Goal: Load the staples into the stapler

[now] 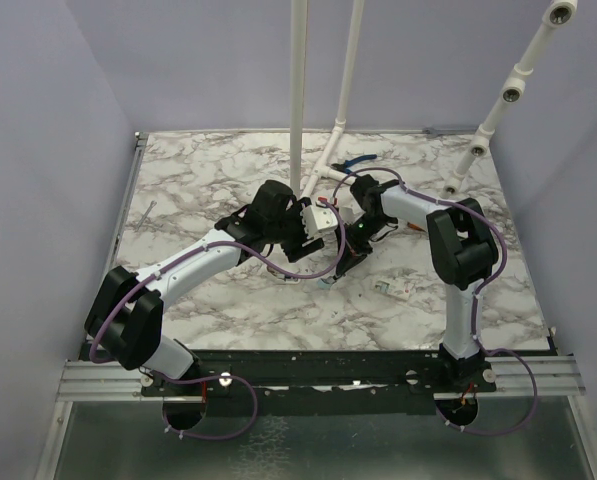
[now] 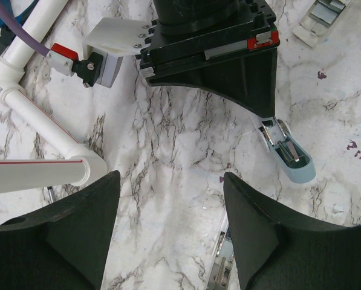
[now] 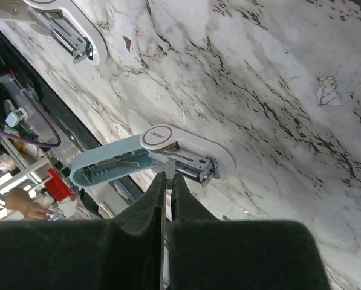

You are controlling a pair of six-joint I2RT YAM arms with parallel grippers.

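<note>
A stapler with a pale blue lid and white body lies opened out on the marble table; its metal magazine shows in the right wrist view. In the left wrist view the same stapler is right of centre. My right gripper is shut, its tips right at the magazine's edge. A small grey bit shows at those tips; whether it is staples I cannot tell. My left gripper stands open above the table, left of the stapler, nothing between its fingers.
Another stapler lies partly behind a left finger, and a pale piece rests at the far right. White pipes and blue-handled pliers occupy the back. The table's left side is mostly clear.
</note>
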